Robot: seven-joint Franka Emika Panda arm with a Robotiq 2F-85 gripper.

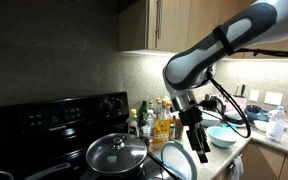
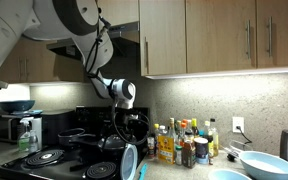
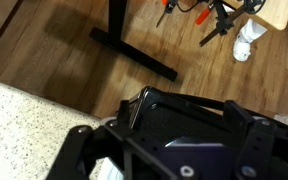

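My gripper hangs open in the air over the counter's front side, pointing down, with nothing seen between its fingers. In exterior view 1 it is right of a lidded pan on the stove. A pale round disc stands on edge between the two, just left of the gripper in that view; it also shows as a disc in exterior view 2. In the wrist view the black stove top with its rounded corner lies below the fingers.
Bottles crowd the counter by the wall. Light blue bowls stand farther right, near a clear jug. Wooden floor and the speckled counter edge show below the wrist. Cabinets hang above.
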